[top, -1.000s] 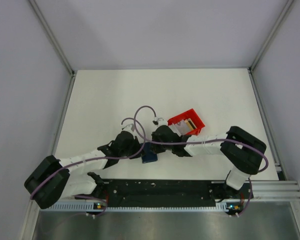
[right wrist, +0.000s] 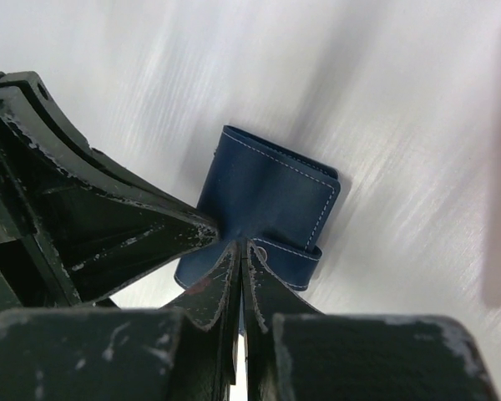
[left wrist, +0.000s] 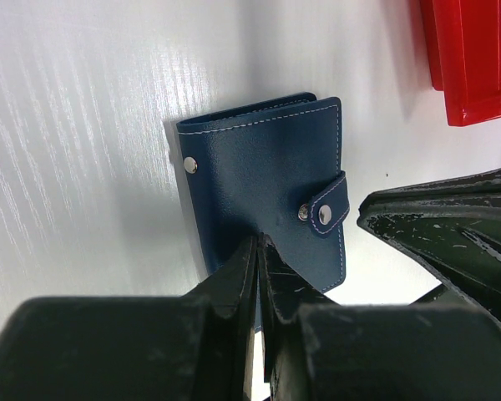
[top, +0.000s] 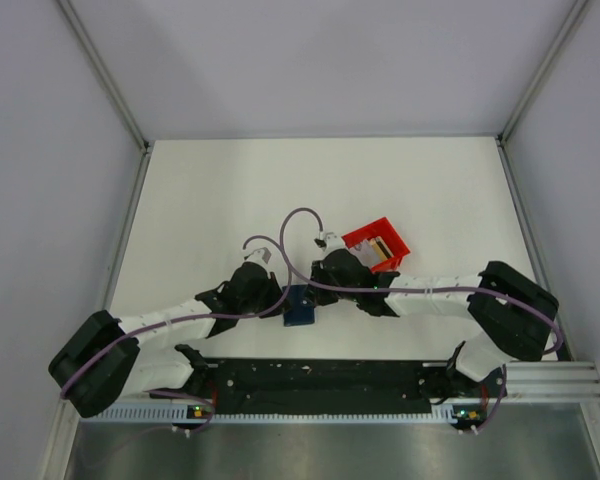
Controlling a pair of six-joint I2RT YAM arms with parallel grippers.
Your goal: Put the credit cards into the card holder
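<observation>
A dark navy card holder (top: 299, 315) with a snap strap lies on the white table between my grippers; the left wrist view shows it closed (left wrist: 250, 184), as does the right wrist view (right wrist: 267, 192). My left gripper is over the card holder, its fingertips close together; whether anything is between them is hidden. My right gripper is shut over the holder's strap side, nothing visible between its fingers. Cards (top: 382, 247) are in a red tray at the back right, partly hidden by the right arm.
The red tray (top: 385, 225) stands behind my right gripper, its edge close by in both wrist views. The back and left of the table are otherwise clear. The two grippers are very close together.
My right arm has shifted to the right, slightly away from the left gripper. The left arm and the card holder look nearly unchanged.
</observation>
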